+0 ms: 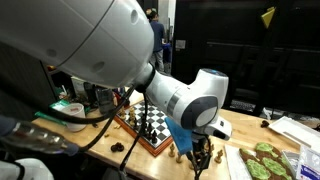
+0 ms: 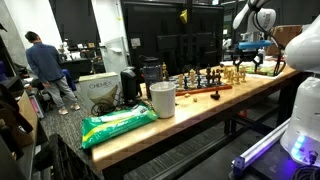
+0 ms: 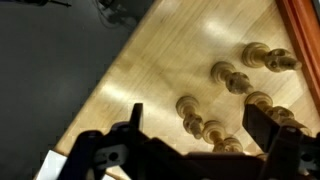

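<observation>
In the wrist view my gripper stands open, its two dark fingers wide apart with nothing held. Light wooden chess pieces lie or stand below it on the table. One piece (image 3: 189, 116) shows between the fingers, and another (image 3: 232, 78) is a little farther up. A third piece (image 3: 270, 57) sits near the board's edge, with several more at lower right, partly hidden by the right finger. In exterior view 1 the gripper (image 1: 200, 165) points down over the table, to the right of the chessboard (image 1: 155, 125).
A tray with green and brown patches (image 1: 262, 165) lies right of the gripper. A white bucket (image 2: 162, 100) and a green packet (image 2: 118, 124) stand at the table's other end. Dark pieces (image 2: 208, 78) stand on the board. The table's edge runs close by in the wrist view.
</observation>
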